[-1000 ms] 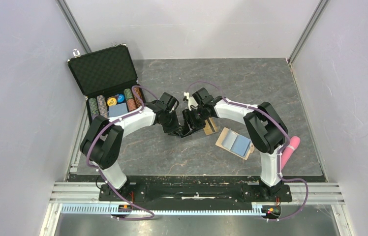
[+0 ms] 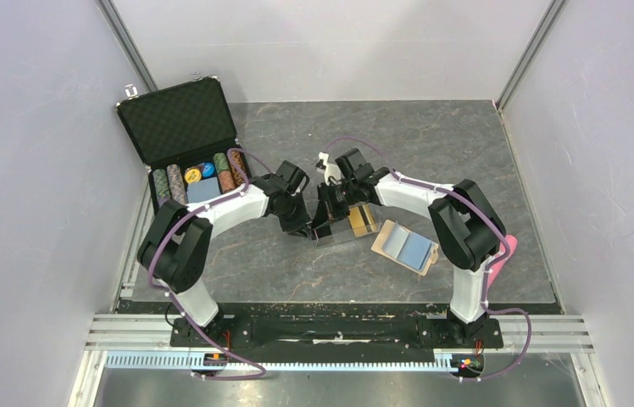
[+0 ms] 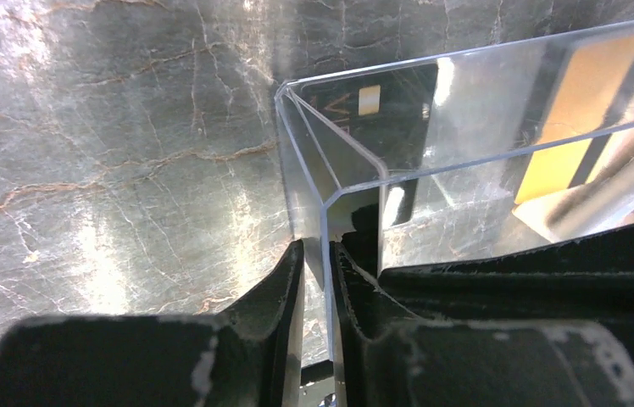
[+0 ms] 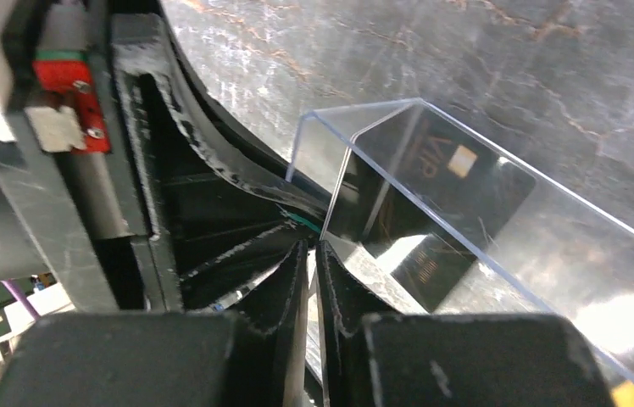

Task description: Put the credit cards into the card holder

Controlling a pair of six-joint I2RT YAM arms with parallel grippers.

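Note:
A clear card holder (image 3: 466,76) lies on the table between my grippers, with a black card (image 4: 432,220) and a gold card (image 3: 572,102) showing in it. In the left wrist view my left gripper is shut on the holder's end wall. My right gripper is at the same end of the holder, shut; a pale thin edge runs between its fingers, though whether this is a card or the holder is hard to tell.
An open chip case (image 2: 175,127) is at the left. A board with blue and white cards (image 2: 407,250) lies front right, and a pink roll (image 2: 504,254) at the far right. The back of the table is clear.
My right arm has shifted slightly to the right in the top view, its elbow included. The left arm looks unmoved.

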